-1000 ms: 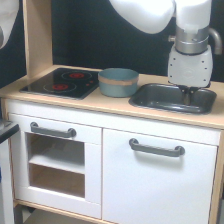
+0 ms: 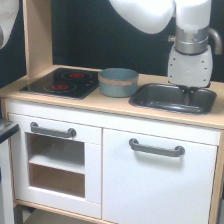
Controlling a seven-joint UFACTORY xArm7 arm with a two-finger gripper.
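Note:
My gripper [image 2: 187,90] hangs at the upper right, over the black sink [image 2: 150,97]. Its white hand points down, and its small dark fingers blend into the dark basin behind them. Whether they are apart or together is not clear, nor whether anything is between them. To the left of the sink, a round blue-grey pot [image 2: 118,83] rests on the wooden countertop, apart from the gripper.
A black stovetop [image 2: 68,82] with red-ringed burners lies left of the pot. Below the counter are an oven door [image 2: 65,130] with a grey handle and a white cabinet door [image 2: 155,180]. A dark wall rises behind the counter.

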